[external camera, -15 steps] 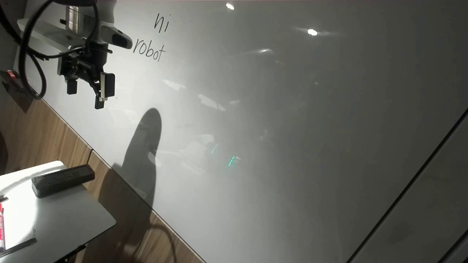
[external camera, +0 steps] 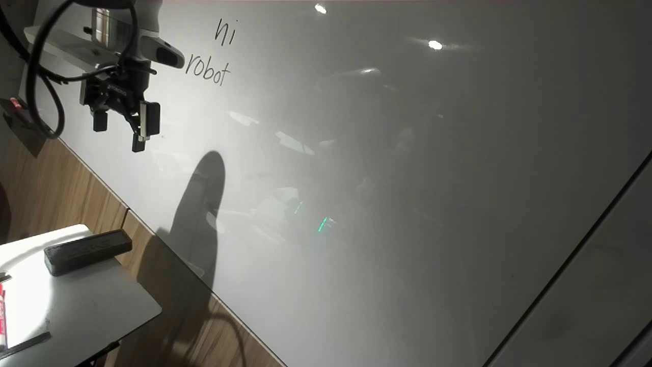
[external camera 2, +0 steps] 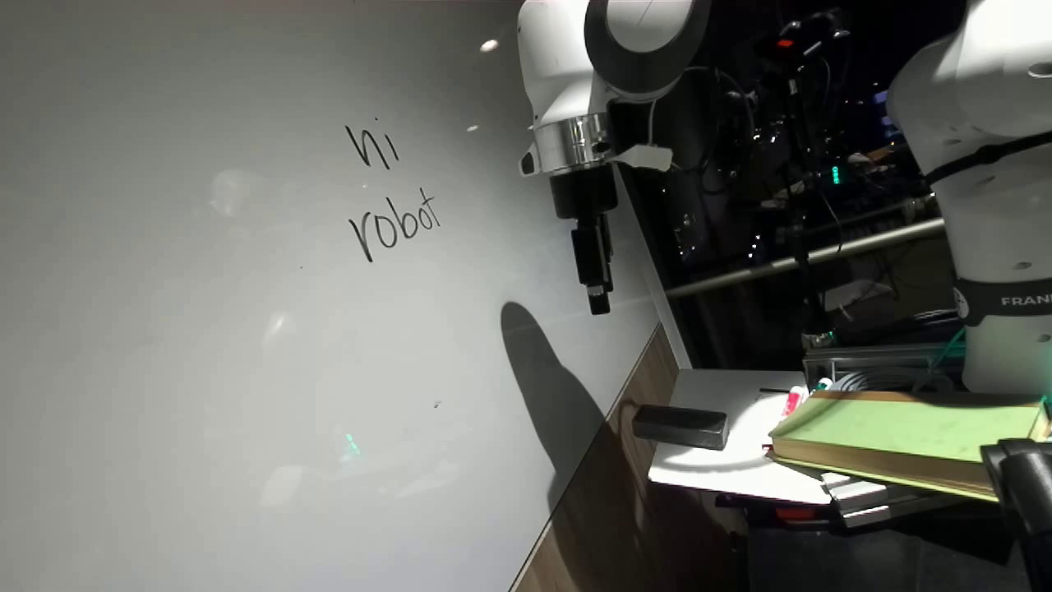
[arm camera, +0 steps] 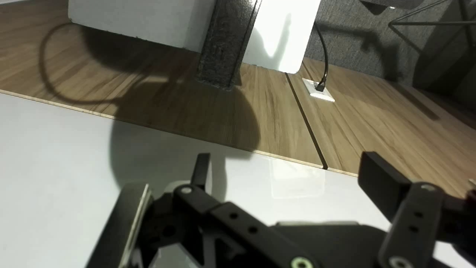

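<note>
My gripper (external camera: 119, 132) hangs in front of the whiteboard (external camera: 391, 165) at upper left in exterior view 1, its fingers apart. In the wrist view the gripper is open, with nothing between the fingertips. On the board, black handwriting (external camera 2: 394, 225) reads "hi robot"; it is beside the arm in both exterior views. A dark block-shaped eraser (external camera: 88, 251) lies at the edge of a small white table (external camera: 116, 306), well below the gripper. That eraser (arm camera: 227, 42) also shows at the top of the wrist view, away from the fingers.
Wood panelling (arm camera: 267, 111) runs below the board, with a white outlet plate (arm camera: 319, 91) and its plugged cable. Red-labelled markers (external camera 2: 792, 400) and a green book (external camera 2: 888, 429) are near the small table in exterior view 2. Most of the board's front is clear.
</note>
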